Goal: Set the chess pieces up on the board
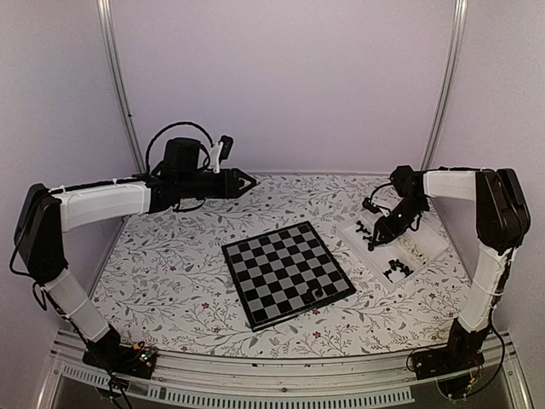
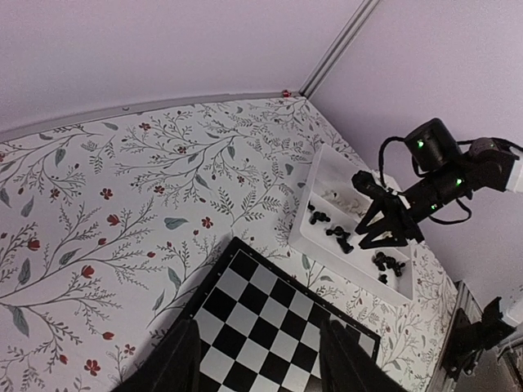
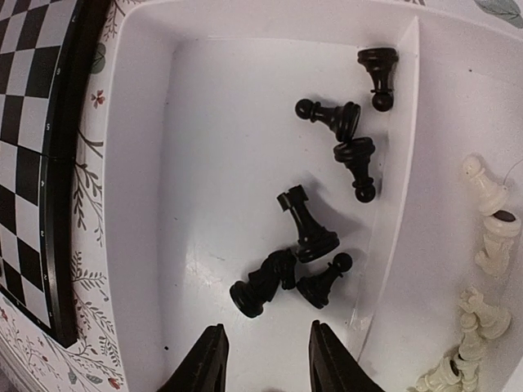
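The checkered board (image 1: 288, 271) lies mid-table, a few dark pieces (image 1: 315, 292) near its front right. A white divided tray (image 3: 139, 204) holds black pieces, among them a rook (image 3: 312, 233), several pawns (image 3: 355, 163) and a cluster lower down (image 3: 249, 296), with white pieces (image 3: 486, 188) in the adjoining compartment. My right gripper is low over the black compartment, fingers apart, just below those pieces in its wrist view, nothing seen between them. My left gripper hangs open and empty in the air, left of and behind the board.
Walls surround the table (image 1: 170, 256) at back and sides. The flowered surface is clear left of and behind the board. The tray's rims and divider (image 3: 396, 188) stand close around my right gripper.
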